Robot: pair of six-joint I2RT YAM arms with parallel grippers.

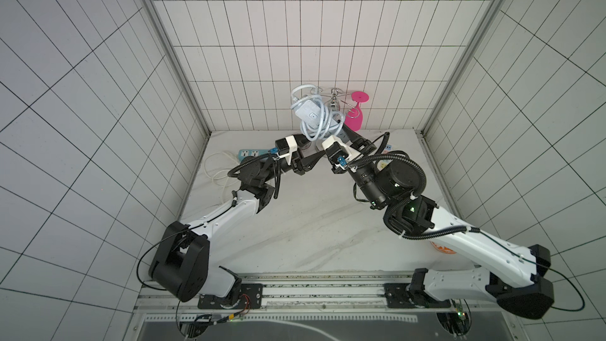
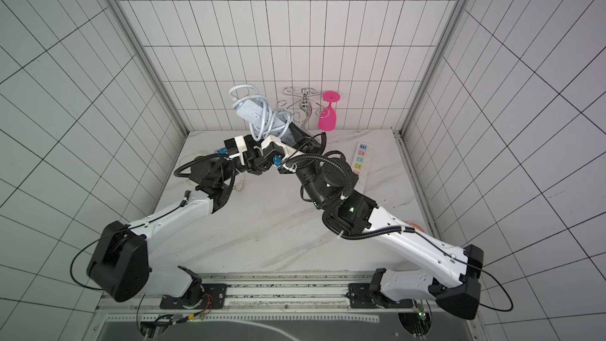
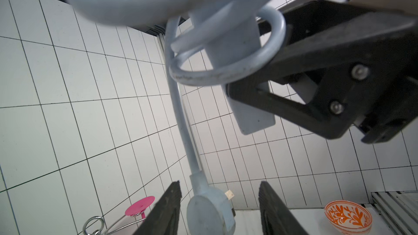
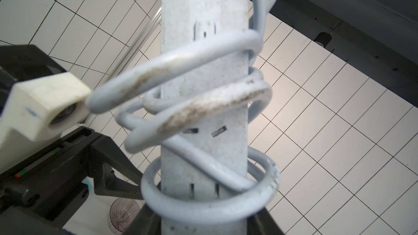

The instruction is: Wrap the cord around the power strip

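Above the table, the white power strip (image 4: 204, 161) hangs tilted, with my right gripper shut on it near one end. Several loose turns of its white cord (image 4: 209, 104) wrap around the body, and some loops stand off from it. In the left wrist view, a straight length of cord runs down to the plug (image 3: 211, 213). My left gripper is open, the plug showing in line with the gap between its fingers; contact cannot be told. From the right wrist view, a left finger (image 4: 115, 165) is close beside the lowest cord loop.
On the table lie a blue-green power strip (image 1: 249, 152) and a white strip with coloured sockets (image 2: 360, 158). A pink wine glass hangs upside down on a metal rack (image 2: 305, 98) at the back. An orange-patterned bowl (image 3: 348, 217) sits right. The front middle is clear.
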